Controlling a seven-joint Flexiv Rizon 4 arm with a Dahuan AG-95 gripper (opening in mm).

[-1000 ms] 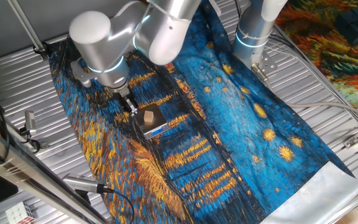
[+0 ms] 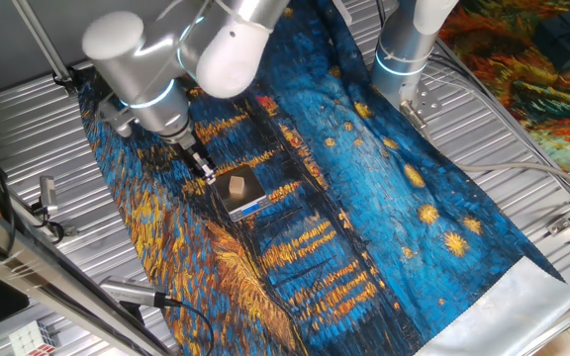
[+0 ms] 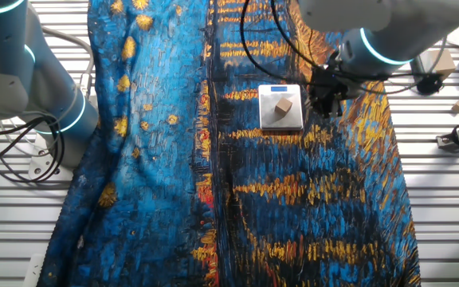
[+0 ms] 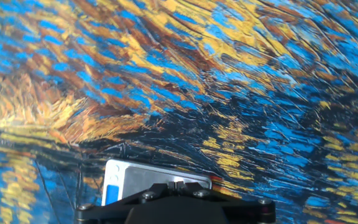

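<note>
A small wooden cube (image 2: 237, 186) rests on the plate of a flat kitchen scale (image 2: 252, 210). In exterior view 2 the same cube (image 3: 283, 106) lies near the middle of the scale (image 3: 292, 120), turned at an angle. My gripper (image 2: 209, 176) is beside the scale, apart from the cube, and tilted. The wrist view shows the fingertips of my gripper close together at the bottom edge, with nothing visible between them. There the scale (image 4: 135, 177) is partly covered by the gripper, and the cube is hidden.
A painted cloth (image 2: 334, 198) with folds covers most of the slatted table (image 3: 445, 191). My arm's column (image 2: 404, 59) stands at the cloth's far side. A small camera (image 2: 137, 291) on a cable and a puzzle cube (image 2: 33, 338) sit at the near left. Cloth around the scale is clear.
The arm's upper links have swung left in exterior view 1, and the wrist has tilted. My gripper's tip has barely shifted. Cube and scale have stayed put.
</note>
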